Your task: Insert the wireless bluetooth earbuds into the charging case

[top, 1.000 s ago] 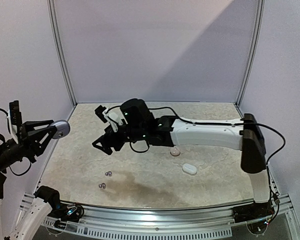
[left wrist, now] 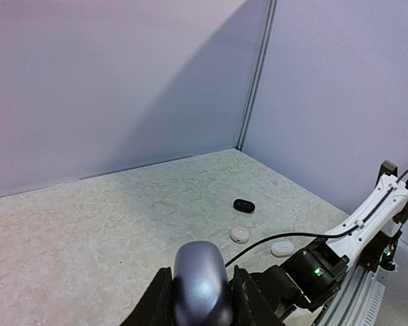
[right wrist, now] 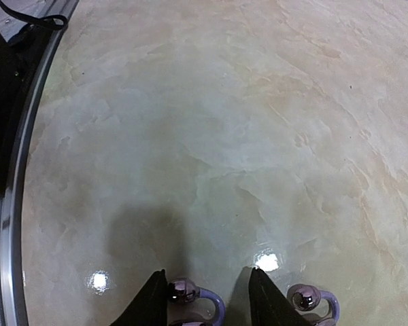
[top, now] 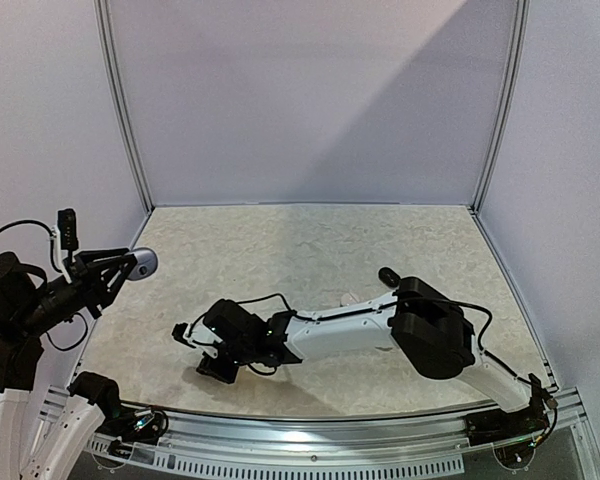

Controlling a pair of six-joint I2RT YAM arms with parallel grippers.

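My left gripper (top: 120, 265) holds the silver-grey charging case (top: 143, 263) up at the left side of the table; in the left wrist view the case (left wrist: 201, 282) fills the space between its fingers. My right gripper is low over the front-left tabletop, its fingers apart, around one purple-and-chrome earbud (right wrist: 183, 291). A second earbud (right wrist: 306, 297) lies just outside the fingers, to the right in the right wrist view. Whether the fingers touch the first earbud is unclear. In the top view the right arm hides both earbuds.
A black oval case (top: 388, 276) lies at the back right, with a white round case (left wrist: 239, 234) and a white oblong case (left wrist: 282, 248) nearer. The right arm stretches across the middle. The metal table rail (right wrist: 17, 204) runs close by the right gripper.
My right arm has swung down toward the front edge, over the earbuds. My left gripper, with the case in it, has shifted slightly right.
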